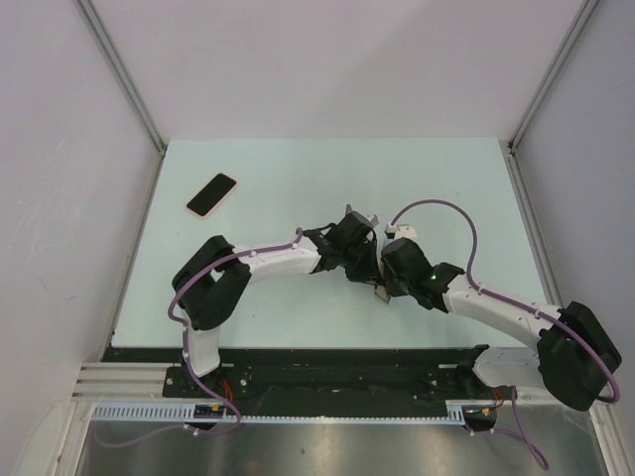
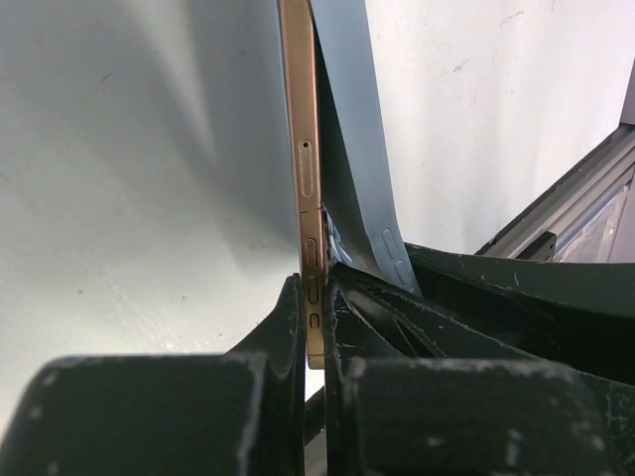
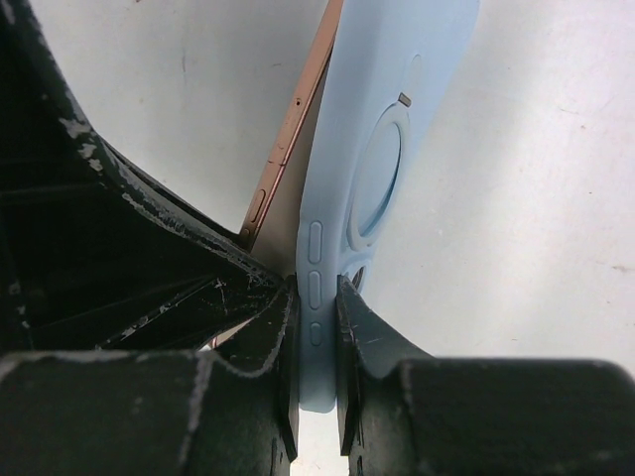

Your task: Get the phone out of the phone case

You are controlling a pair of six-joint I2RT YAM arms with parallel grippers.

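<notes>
The copper-edged phone [image 2: 300, 109] stands on edge in the left wrist view, and my left gripper is shut on its lower end. Beside it the pale blue phone case [image 3: 327, 198] is pinched by its side wall in my right gripper, which is shut. A narrow wedge-shaped gap separates the near ends of phone and case. Toward their far ends they come close together, and whether they touch there cannot be told. From above, both grippers meet near the middle of the table and hide most of the two things.
A dark flat phone-like slab with a red edge [image 1: 211, 195] lies at the table's left rear. Apart from the dark slab, the white table [image 1: 268, 178] is bare behind the arms and at the front left.
</notes>
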